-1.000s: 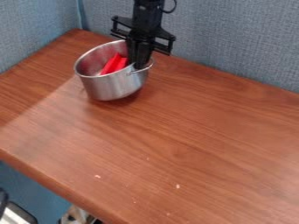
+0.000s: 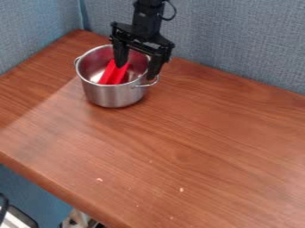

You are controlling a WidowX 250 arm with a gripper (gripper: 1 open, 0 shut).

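Observation:
A steel pot (image 2: 114, 93) with side handles sits toward the back left of the wooden table. A red object (image 2: 116, 74) leans inside it. The black gripper (image 2: 142, 49) hangs over the back of the pot, open, its lower parts near the rim; whether its fingertips touch the pot or the red object is hard to tell.
Blue-grey padded walls (image 2: 238, 44) stand behind and to the left. The middle, right and front of the tabletop are clear.
Since a second ago the gripper has moved left and a little down from the pot's right rim. The pot appears to have shifted slightly and sits more level.

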